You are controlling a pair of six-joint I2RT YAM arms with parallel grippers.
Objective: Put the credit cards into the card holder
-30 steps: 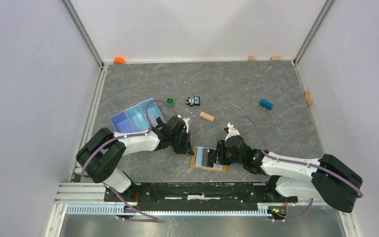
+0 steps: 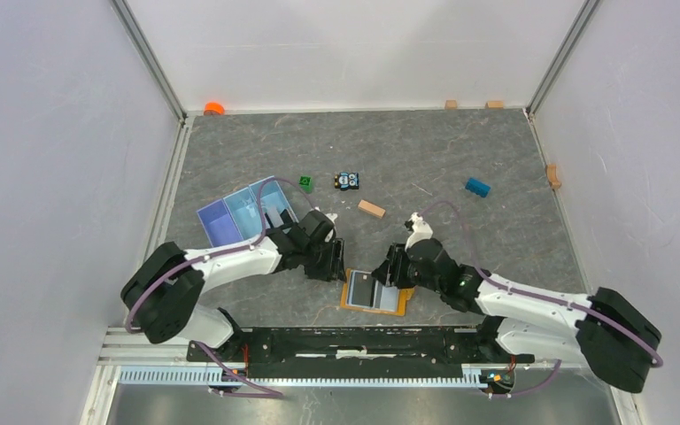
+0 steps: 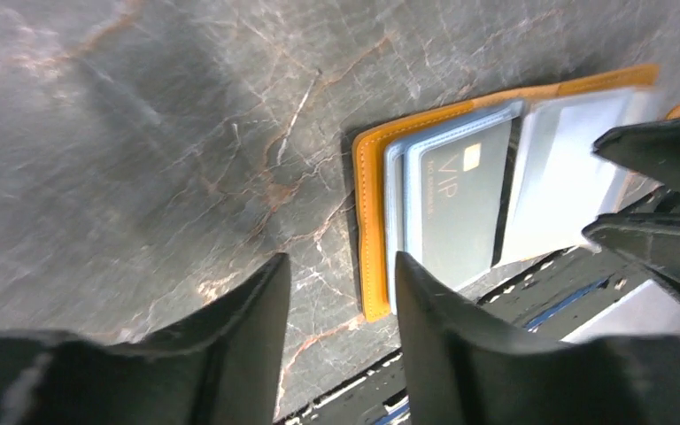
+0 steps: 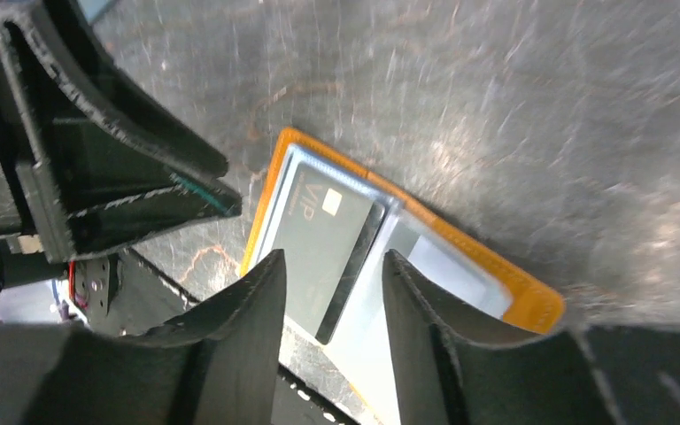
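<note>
The card holder [image 2: 398, 306] lies open on the table near its front edge, an orange-brown cover with clear sleeves. A grey VIP card sits in its left sleeve; in the right wrist view the same card [image 4: 314, 239] shows a dark strip along one side. The right-hand sleeve [image 4: 447, 266] looks pale, and I cannot tell whether a card is in it. Just left of the holder, my left gripper stands part open with nothing between its fingers. My right gripper hovers over the holder's right half, its fingers apart and nothing visibly held.
A blue compartment tray [image 2: 221, 223] stands at the left, partly under the left arm. A wooden block [image 2: 372, 209], a patterned small item [image 2: 346, 181], a green cube [image 2: 305, 182] and a blue block [image 2: 477, 187] lie farther back. Free table lies at the right.
The grey card now sits farther left in the holder's sleeve. My left gripper has drawn slightly left, and my right gripper has shifted little. The holder has shifted slightly.
</note>
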